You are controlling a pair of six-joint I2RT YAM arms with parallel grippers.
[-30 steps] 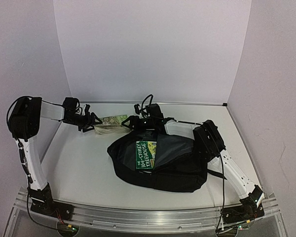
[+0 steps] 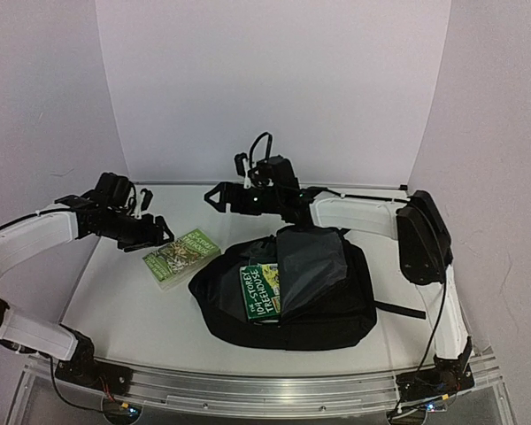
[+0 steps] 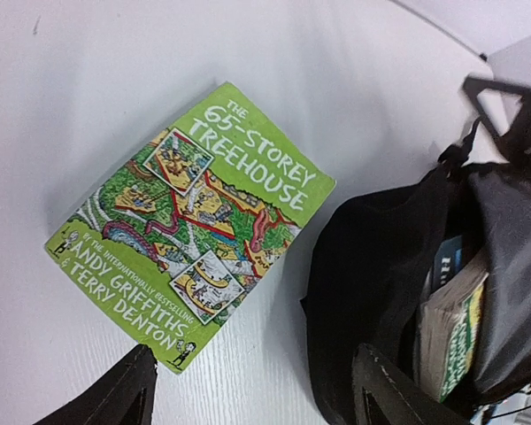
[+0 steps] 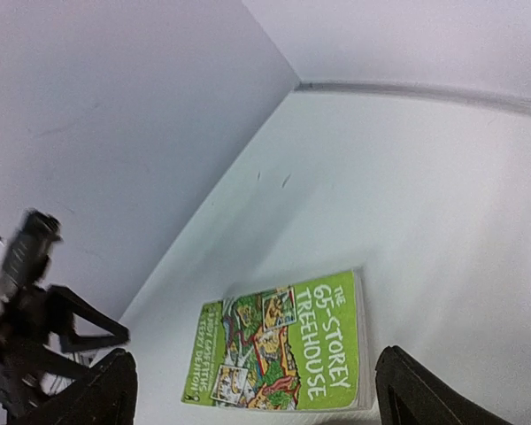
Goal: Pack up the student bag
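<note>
The green book "The 65-Storey Treehouse" (image 2: pixel 181 257) lies flat, cover up, on the table left of the bag. Its whole cover (image 3: pixel 195 226) shows in the left wrist view. The black bag (image 2: pixel 336 328) lies with its mouth spread, and the green "104-Storey Treehouse" book (image 2: pixel 259 292) is inside. My left gripper is open above the table by the first book, nothing between its fingers. My right gripper is also open and empty, raised behind the bag. From the right wrist view the loose book (image 4: pixel 283 345) appears beyond the fingers.
A dark grey flap (image 2: pixel 310 266) of the bag stands over its right part. A strap (image 2: pixel 400 310) sticks out to the right. Bare table (image 2: pixel 124 310) shows at the front left, and white walls close in the sides and back.
The book was tilted up between both grippers, moved toward the front, and now lies flat, released. Both grippers have drawn away from it, the right one upward.
</note>
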